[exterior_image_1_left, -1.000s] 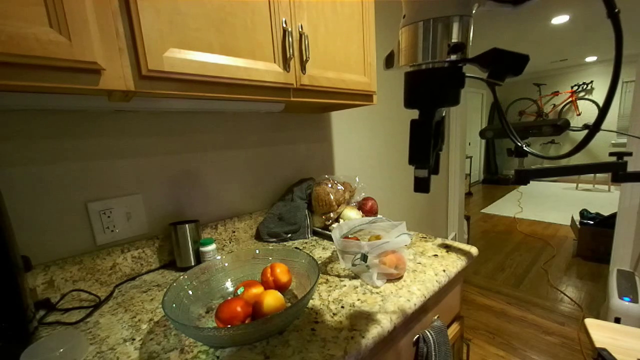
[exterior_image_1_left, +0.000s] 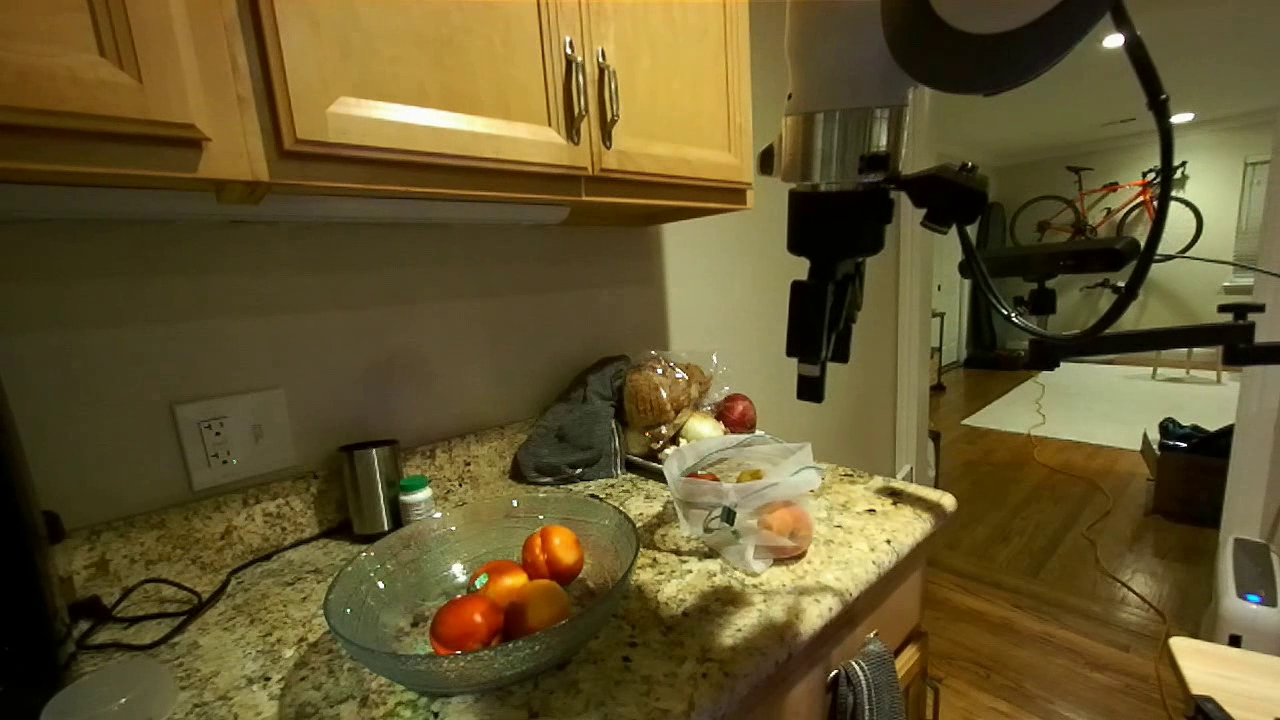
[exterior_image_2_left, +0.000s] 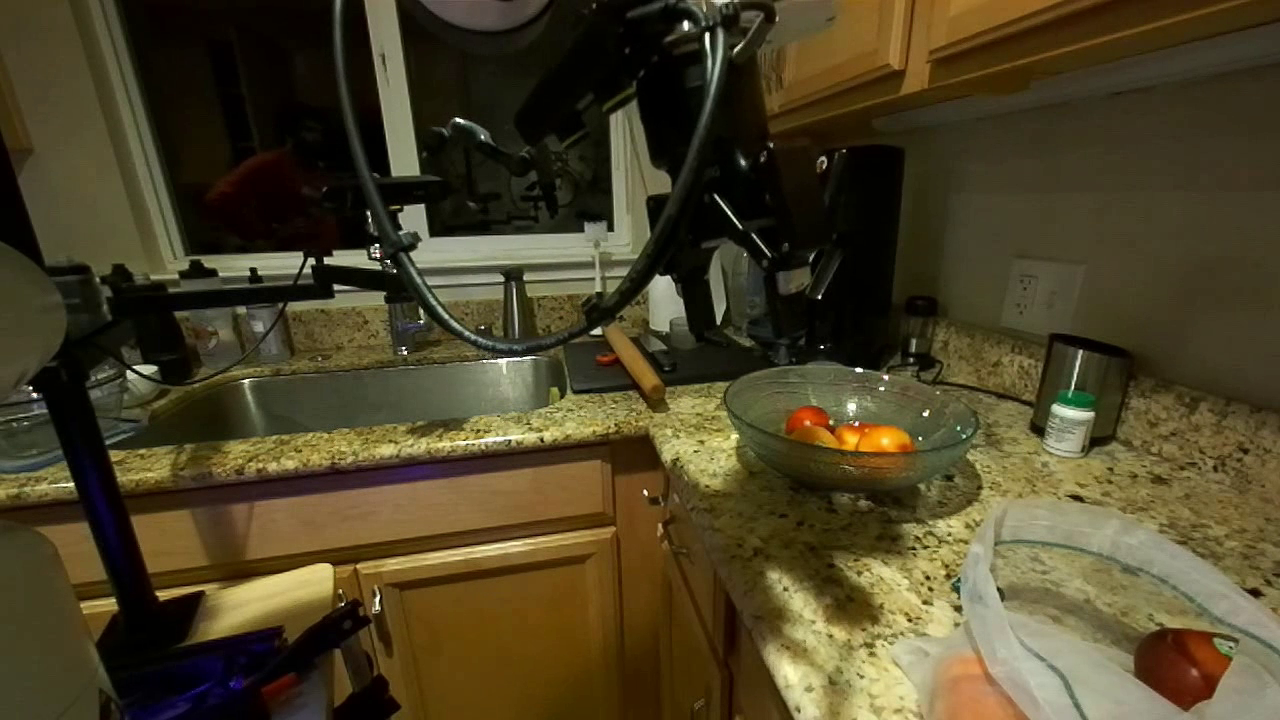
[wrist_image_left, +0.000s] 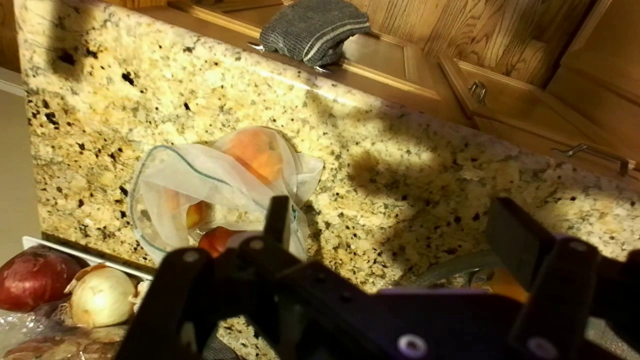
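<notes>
My gripper (exterior_image_1_left: 822, 378) hangs high above the counter, pointing down. In the wrist view its two fingers (wrist_image_left: 277, 219) stand wide apart, open, with no object held between them. Below it on the counter lies a white mesh bag (wrist_image_left: 180, 162), its mouth spread. One peach (wrist_image_left: 255, 153) shows through the mesh, and a red fruit (wrist_image_left: 217, 240) is partly hidden behind a finger. To the left in exterior view 1, a glass bowl (exterior_image_1_left: 360, 600) holds several orange-red fruits (exterior_image_1_left: 553, 554).
Behind the bag are a red onion (exterior_image_1_left: 737, 413), a white onion (wrist_image_left: 103, 297), bagged bread (exterior_image_1_left: 657, 396) and a dark cloth (exterior_image_1_left: 576, 438). A steel cup (exterior_image_1_left: 371, 486) and small bottle (exterior_image_1_left: 415, 497) stand by the wall. Cabinets (exterior_image_1_left: 432, 84) overhang the counter's back.
The arm and gripper have moved left in exterior view 1, and the fingertips sit slightly lower. Shadows shifted over the counter and bowl. Bag and fruit stayed put.
</notes>
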